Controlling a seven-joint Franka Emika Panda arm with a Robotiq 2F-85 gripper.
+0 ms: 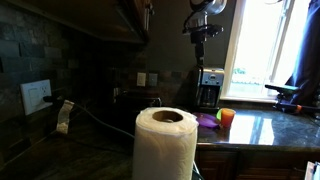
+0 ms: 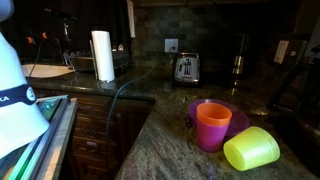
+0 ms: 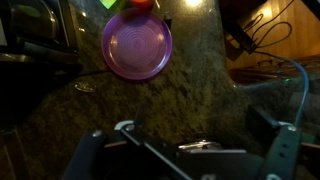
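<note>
My gripper (image 1: 199,62) hangs high over the counter, in front of the coffee maker (image 1: 209,90). In the wrist view its fingers (image 3: 285,150) stand wide apart, open and holding nothing. The toaster's shiny edge shows between them, well below. Farther up in that view lies a purple plate (image 3: 137,45), with parts of an orange cup and a green cup at the top edge. Exterior view 2 shows the orange cup (image 2: 212,128) upright at the purple plate (image 2: 238,118), while the yellow-green cup (image 2: 252,149) lies on its side alongside.
A paper towel roll (image 1: 165,150) stands close to the first exterior camera. The chrome toaster (image 2: 188,68) is by the back wall. A blue cable (image 2: 120,90) runs over the counter edge. Bare counter (image 2: 165,130) lies left of the cups.
</note>
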